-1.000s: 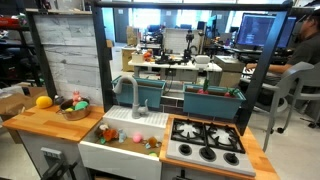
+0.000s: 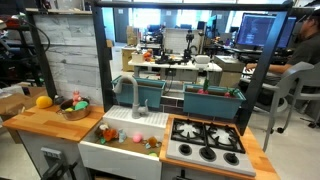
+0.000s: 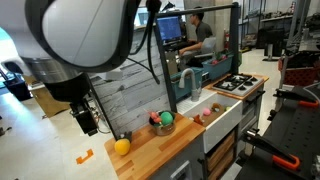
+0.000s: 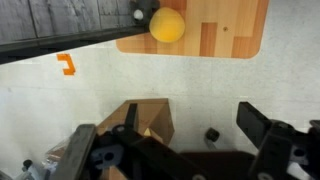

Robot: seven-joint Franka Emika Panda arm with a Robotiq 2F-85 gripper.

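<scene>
My gripper (image 3: 92,118) hangs at the end of the white arm (image 3: 75,55), over the floor to the left of the counter. In the wrist view its dark fingers stand wide apart along the bottom, with nothing held between them. A round orange fruit (image 4: 167,25) rests on the wooden counter end (image 4: 235,40), clear of the gripper. Beside it a brown pot (image 2: 74,112) holds a green item and other small things. Several colourful items lie in the white sink (image 2: 112,160), below the grey faucet (image 2: 135,95).
A light grey two-burner stove with black grates (image 2: 208,142) is set in the counter's right part. Teal bins (image 2: 212,104) hang behind it. Dark frame posts (image 2: 104,60) rise at the counter's back. A cardboard box (image 4: 150,112) stands on the floor under the gripper.
At the left edge of the exterior view, the dark arm parts look slightly shifted. The fruit, pot, sink items and stove stay where they were.
</scene>
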